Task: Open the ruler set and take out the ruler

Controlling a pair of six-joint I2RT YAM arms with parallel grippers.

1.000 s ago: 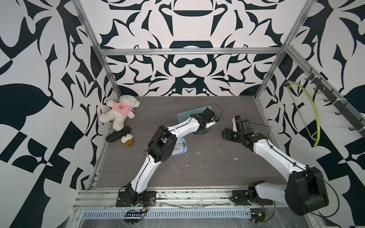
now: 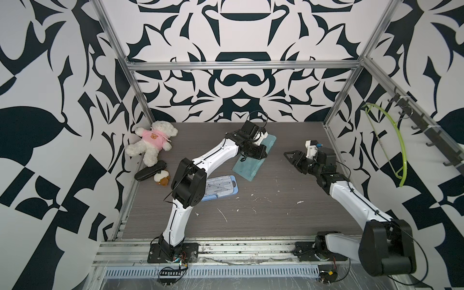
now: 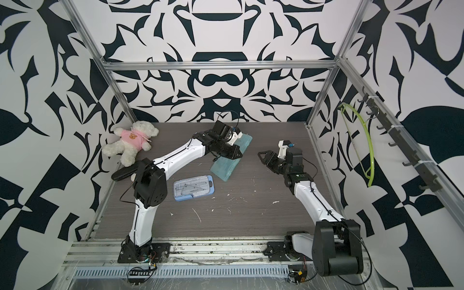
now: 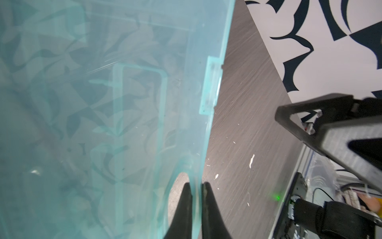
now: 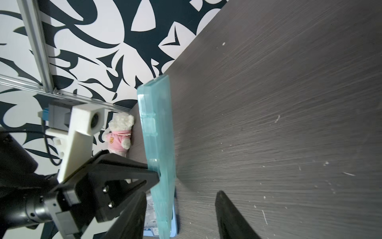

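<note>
A teal translucent ruler case (image 2: 250, 167) is held tilted above the table by my left gripper, which is shut on its edge. In the left wrist view the case (image 4: 119, 119) fills the left half, with a small latch tab on its long edge. The right wrist view shows the case (image 5: 157, 131) nearly edge-on, its halves together. My right gripper stands to the right of the case, fingers apart with nothing held between them. Whether a ruler lies inside the case is unclear.
A blue-edged case with a clear lid (image 3: 193, 187) lies on the table in front of the teal case. At the far left are a teddy bear (image 2: 154, 140), a black pouch (image 2: 150, 170) and a small brown-and-white toy (image 2: 162, 177). The table's right half is mostly clear.
My left gripper has turned and shifted back and leftward with the teal case, which has swung to a steep diagonal. The right arm has shifted slightly, its gripper turning.
</note>
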